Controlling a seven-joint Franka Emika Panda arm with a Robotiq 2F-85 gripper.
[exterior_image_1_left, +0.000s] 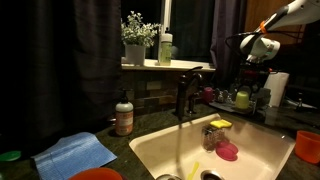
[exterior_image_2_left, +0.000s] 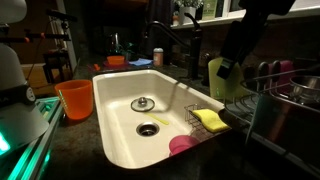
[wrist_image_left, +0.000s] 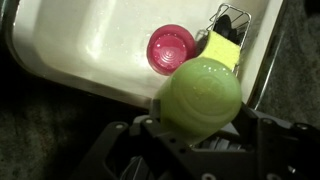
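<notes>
A green cup fills the middle of the wrist view, with my gripper shut on it. In exterior view 2 the cup is held at the dish rack's side of the sink, behind the yellow sponge. Exterior view 1 shows the same cup small, under the arm at the right. Part of the cup is hidden behind the dark gripper, and whether its base touches anything cannot be told.
The white sink holds a pink bowl. A yellow sponge sits in a wire holder on its wall. The dish rack with metal ware stands close to the gripper. An orange container stands across the sink.
</notes>
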